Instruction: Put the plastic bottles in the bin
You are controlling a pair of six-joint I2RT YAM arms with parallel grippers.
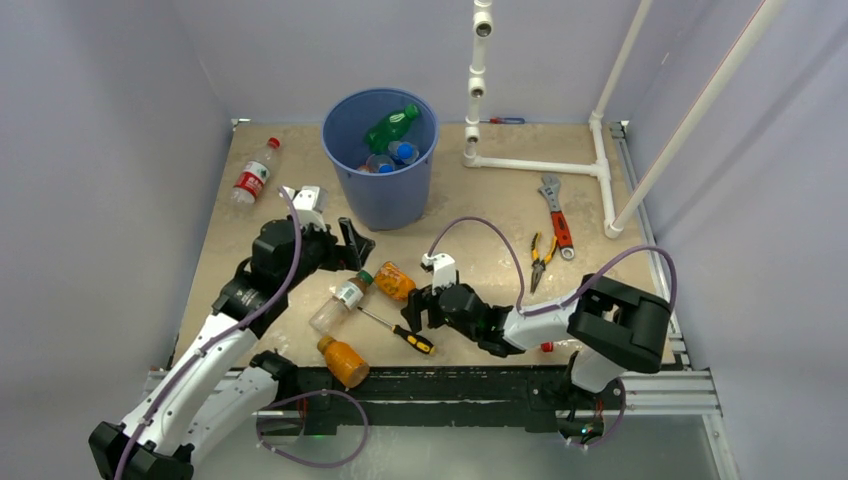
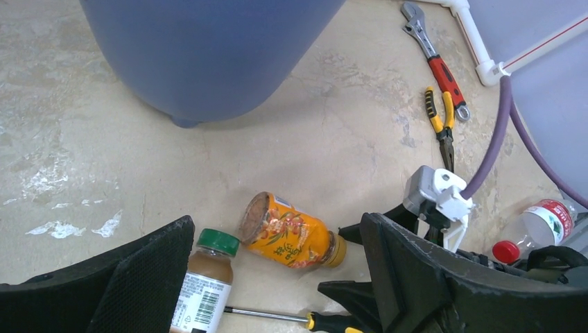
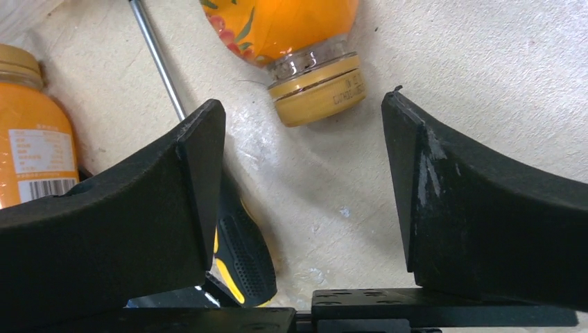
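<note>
The blue bin holds several bottles. An orange-labelled bottle lies below it; its gold cap sits just beyond my right gripper, which is open and empty. My left gripper hangs open above that bottle and a green-capped bottle. An orange bottle lies at the front edge. A red-capped bottle lies back left; another red-capped bottle shows at right in the left wrist view.
A screwdriver lies among the bottles. Pliers, a wrench and white pipes occupy the right side. The floor between bin and orange-labelled bottle is clear.
</note>
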